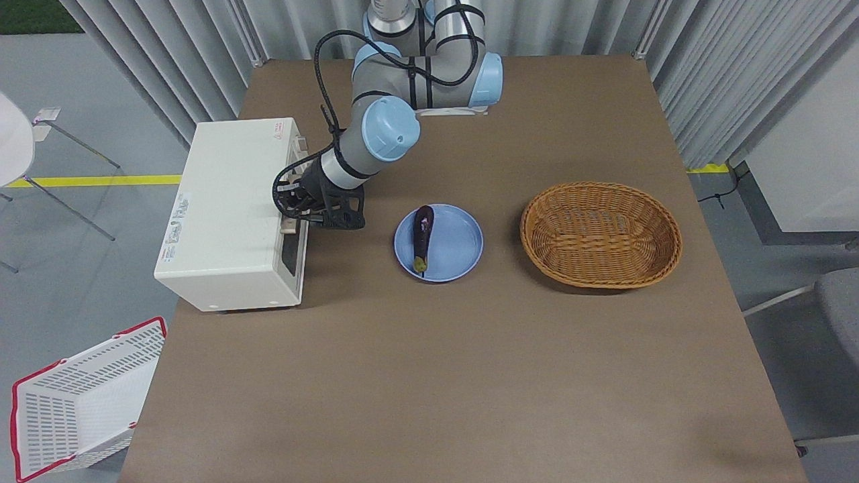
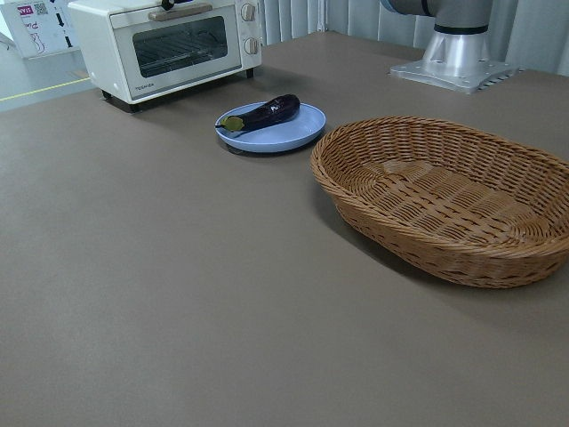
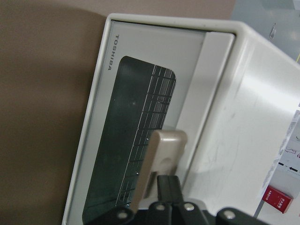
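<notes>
A white Toshiba toaster oven (image 1: 217, 209) stands at the table's left, its glass door (image 3: 122, 122) closed with a wire rack behind it. My black gripper is at the beige door handle (image 3: 159, 154), near the top of the door; its fingertips look close together, but whether they grip the handle cannot be told. A dark eggplant (image 1: 422, 233) lies on a blue plate (image 1: 455, 249) right of the oven.
An oval wicker basket (image 1: 600, 233) sits right of the plate. The brown table (image 1: 451, 386) is bare at the front. A white crate (image 1: 80, 402) is on the floor at the front left.
</notes>
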